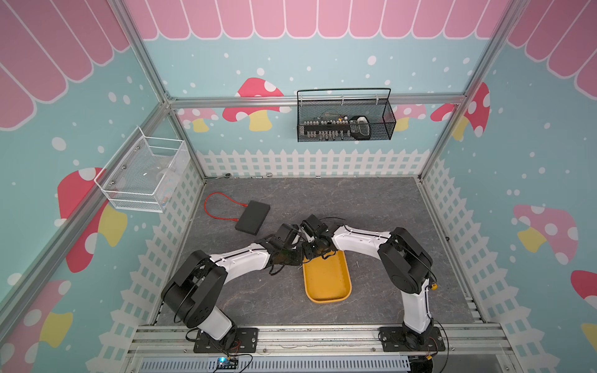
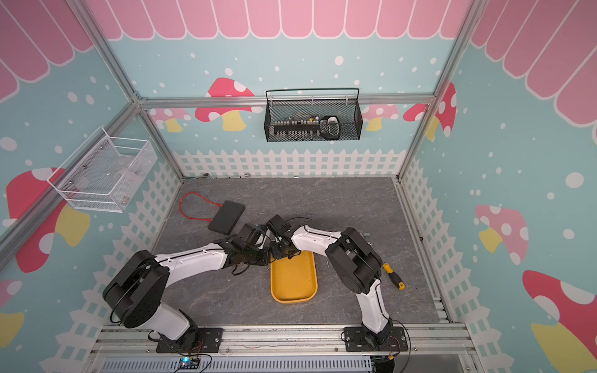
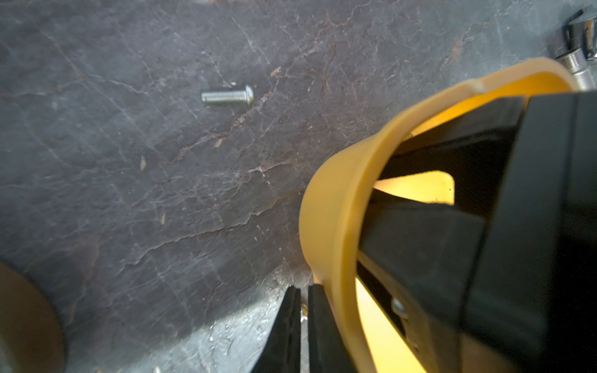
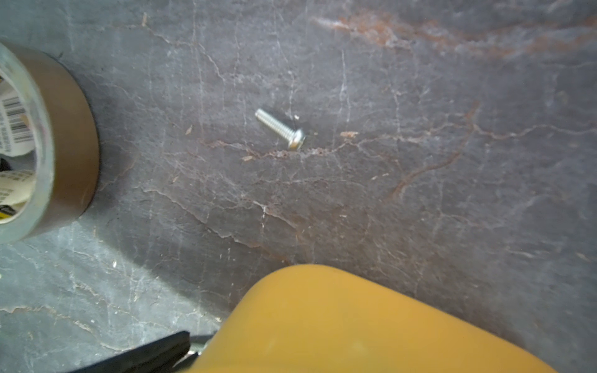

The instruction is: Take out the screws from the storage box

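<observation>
My left gripper is at the orange storage box's outer wall (image 3: 332,217), its fingers separated by a narrow gap. A small shiny piece, perhaps a screw (image 3: 304,312), shows in that gap; whether the fingers touch it I cannot tell. Inside the box, my right gripper's finger (image 3: 423,236) stands apart from the other, with orange showing between them. The box (image 4: 348,323) hides those fingers in the right wrist view. One silver screw (image 4: 279,128) lies on the table outside the box. The box's near floor (image 1: 327,283) looks empty.
A tape roll (image 4: 68,136) sits close to the loose screw. Metal fittings (image 3: 578,59) lie past the box's far corner. A black case with a red cord (image 1: 252,217) is at the back left, a screwdriver (image 2: 394,278) at the right. The table's back right is clear.
</observation>
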